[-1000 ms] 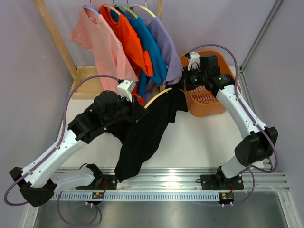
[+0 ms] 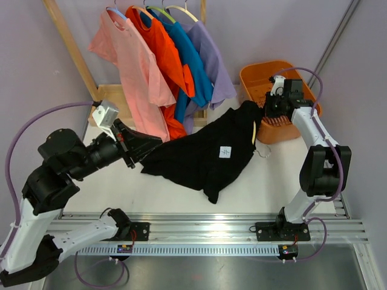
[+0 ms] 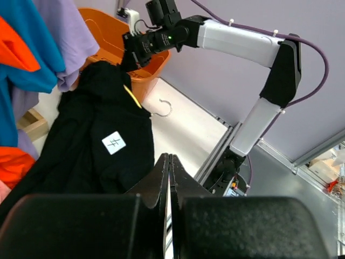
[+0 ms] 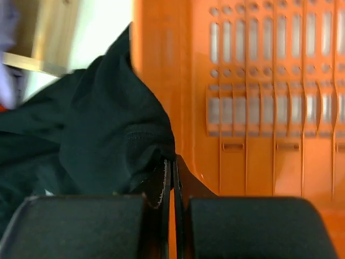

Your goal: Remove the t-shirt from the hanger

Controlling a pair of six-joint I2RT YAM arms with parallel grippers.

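Note:
The black T-shirt (image 2: 199, 156) with a white square print lies spread across the white table, its upper corner raised at the orange basket. My right gripper is shut on that corner. A yellow hanger (image 2: 254, 133) still shows at the shirt's neck; in the left wrist view the yellow hanger (image 3: 131, 97) has its metal hook (image 3: 164, 108) lying out past the cloth. My left gripper is shut with nothing between its fingers, above the shirt's left side. Most of the hanger is hidden inside the shirt.
An orange basket (image 2: 253, 75) stands at the back right, under my right arm. Pink (image 2: 136, 66), orange, blue and purple shirts hang from a wooden rack at the back. The white table (image 2: 278, 181) is bare at the front right.
My left gripper has come off the hanger and moved left. Its fingers missed the yellow hanger and closed on nothing. My right gripper has swung right over the basket, drawing the shirt and hanger along; the shirt has spread out with its print showing.

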